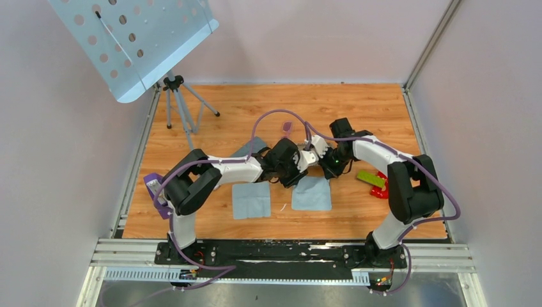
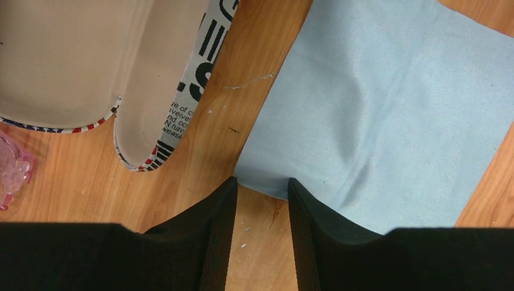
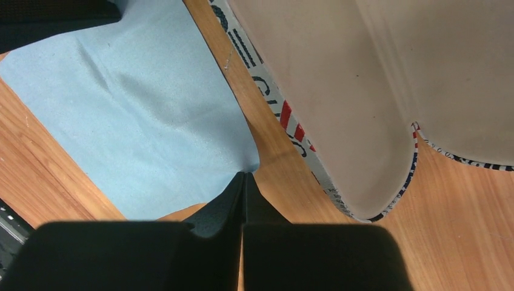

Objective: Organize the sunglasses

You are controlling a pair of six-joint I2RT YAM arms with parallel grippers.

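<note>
A pale blue cloth (image 1: 311,194) lies on the table, its upper edge by both grippers. My left gripper is open, its fingertips close to one corner of the cloth (image 2: 388,115). My right gripper is shut, its tips touching or nearly touching another corner of the cloth (image 3: 151,115); whether any fabric is pinched cannot be made out. Beyond the cloth stands an open case (image 2: 154,73) with a beige inside and a printed edge, mostly hidden by the arms from above. Pink-framed glasses (image 1: 287,126) lie farther back.
A second blue cloth (image 1: 251,201) lies to the left, and a greyer one (image 1: 254,147) behind the left arm. At right are a green item (image 1: 371,179) and a red one (image 1: 381,192); a purple one (image 1: 153,184) sits far left. The front of the table is largely clear.
</note>
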